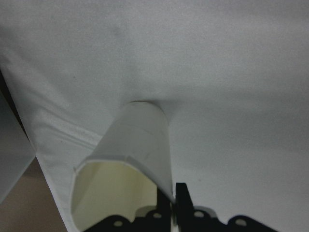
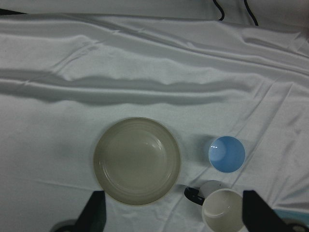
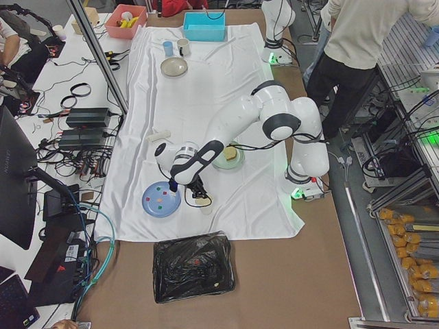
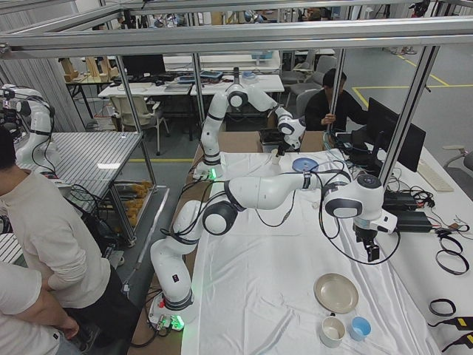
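A white paper cup (image 1: 140,135) stands on the cloth in the left wrist view, with my left gripper at its near rim; the fingers are close together on the cup's wall. In the camera left view that gripper (image 3: 197,192) is low, right of a blue plate (image 3: 160,205) holding small coloured pieces. My right gripper hangs open above a beige plate (image 2: 136,159), a white mug (image 2: 222,210) and a blue cup (image 2: 226,153), with nothing seen between its fingers.
A green plate (image 3: 233,162) with a yellow item lies beside the left arm. A black bag-lined tray (image 3: 192,274) lies beyond the cloth's edge. A light blue bin (image 3: 204,22) stands at the far end. The cloth's middle is largely clear.
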